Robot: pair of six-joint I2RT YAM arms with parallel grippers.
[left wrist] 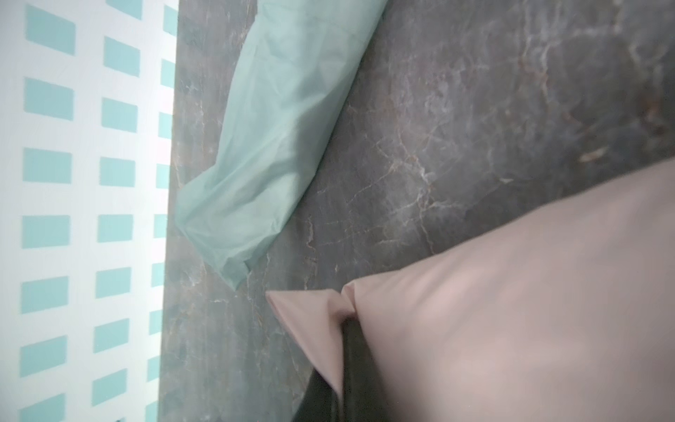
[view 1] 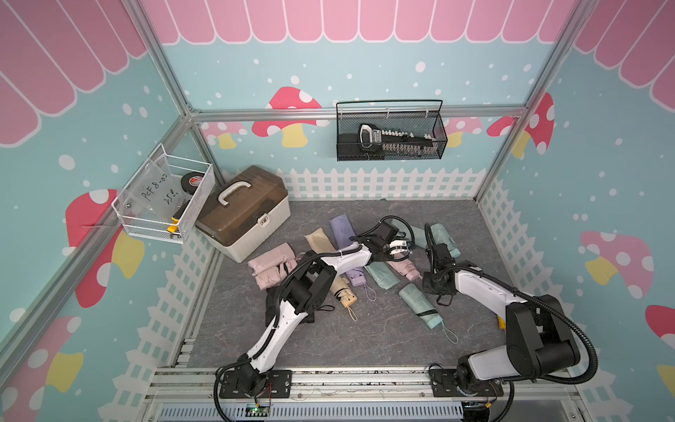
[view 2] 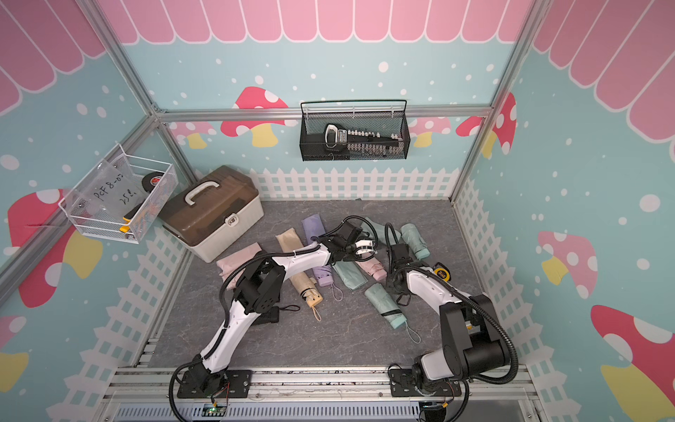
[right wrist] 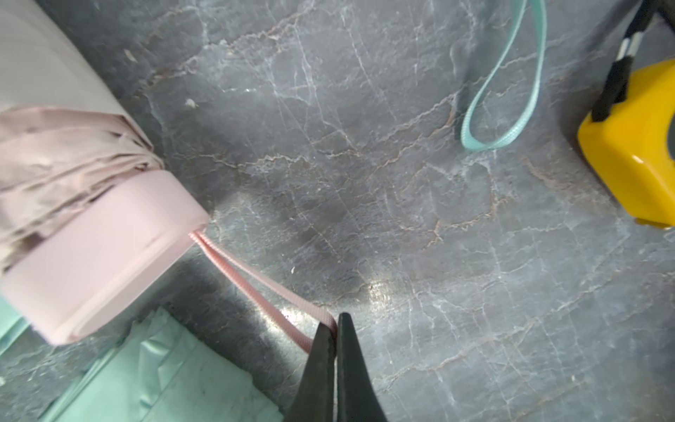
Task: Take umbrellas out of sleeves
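Note:
In the left wrist view a pink umbrella sleeve (left wrist: 513,316) has its corner at my left gripper, which is shut on that fabric. A mint sleeve (left wrist: 281,126) lies beyond it. In the right wrist view my right gripper is shut on the pink wrist strap (right wrist: 260,281) of the pink umbrella (right wrist: 105,246). A folded mint umbrella (right wrist: 161,379) lies below it. In the top left view, purple (view 1: 355,277), beige (view 1: 344,295), pink (view 1: 270,263) and black umbrellas lie on the floor, partly under the left arm.
A yellow tape measure (right wrist: 625,140) lies right of the right gripper. A brown-lidded box (view 1: 242,211) stands at the back left. A black wire basket (view 1: 391,140) and a white one (view 1: 161,204) hang on the walls. The front middle floor is fairly clear.

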